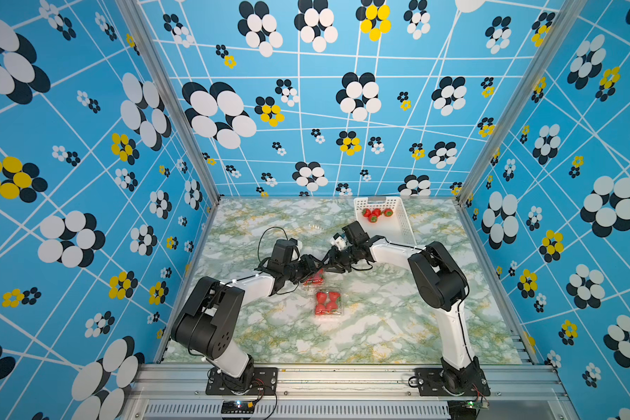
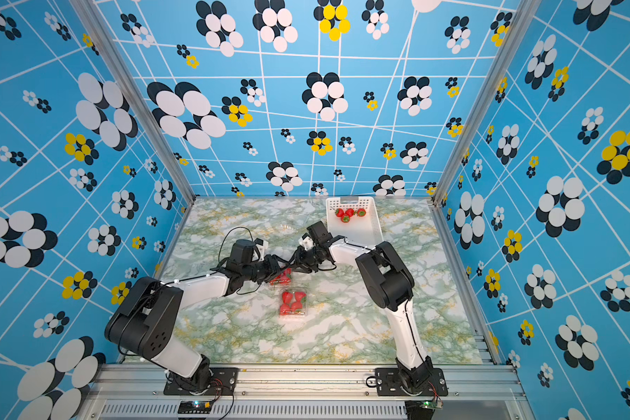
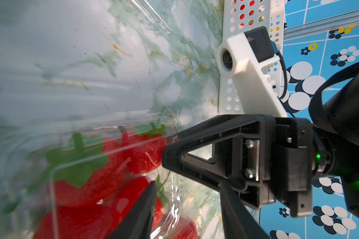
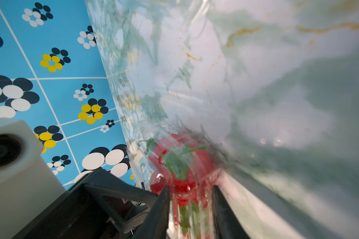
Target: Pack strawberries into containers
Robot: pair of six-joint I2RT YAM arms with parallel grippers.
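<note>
A clear container of strawberries [image 1: 313, 278] sits beneath both grippers at the table's centre; a second filled container [image 1: 327, 302] lies nearer the front. In the left wrist view, strawberries [image 3: 81, 167] show through clear plastic. My left gripper has its blurred fingertips apart over that container. My right gripper has its fingertips apart at the container's clear plastic, strawberries showing between and beyond them; whether it grips the plastic I cannot tell.
A white perforated basket [image 1: 404, 225] with several strawberries stands at the back right. A faint clear object [image 1: 315, 226] lies behind the grippers. The table's sides and front are otherwise clear.
</note>
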